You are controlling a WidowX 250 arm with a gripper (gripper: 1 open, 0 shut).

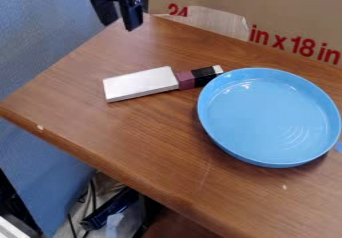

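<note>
My black gripper (118, 12) hangs at the top left, above the back corner of the wooden table, its two fingers pointing down and apart with nothing visible between them. A flat white block (139, 84) lies on the table, joined or touching end to end with a maroon and black piece (199, 77) that has a small light tip. To the right of these lies a round light blue plate (267, 115), close to the black end.
The wooden table (147, 142) has bare room at the front and left. Behind it stands a cardboard box (294, 17) with red print. Blue fabric is at the left, and clutter lies below the table's edge.
</note>
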